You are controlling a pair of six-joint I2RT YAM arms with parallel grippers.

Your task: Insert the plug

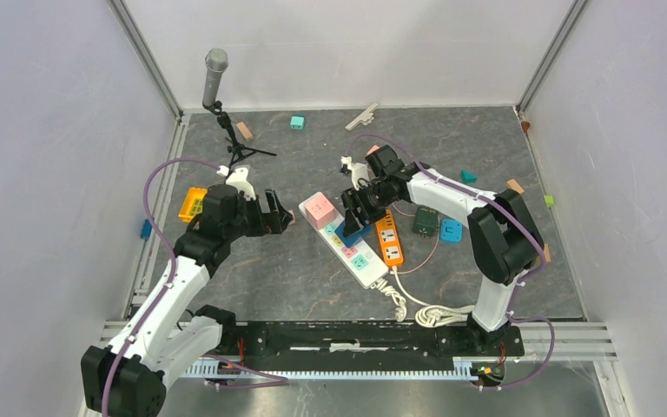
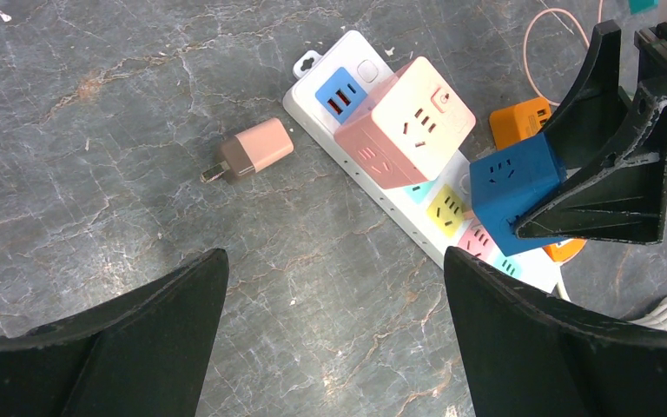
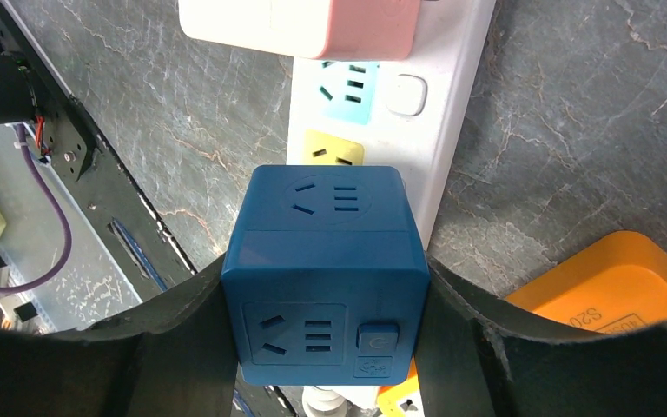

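My right gripper (image 1: 356,221) holds a blue cube plug (image 3: 326,261) between its fingers, just over the white power strip (image 2: 366,178), around its lower coloured sockets. A pink cube (image 1: 320,211) sits on the upper part of the strip, and yellow and cyan sockets show below it. Whether the blue cube touches the strip cannot be told. My left gripper stands open to the left of the strip, with a small pink charger (image 2: 260,146) on the floor below it.
An orange strip (image 1: 388,239) lies right beside the white one, with coiled cords (image 1: 434,314) at the front. A green adapter (image 1: 425,221), a blue adapter (image 1: 452,230), a yellow tray (image 1: 190,203) and a microphone stand (image 1: 230,130) surround the area.
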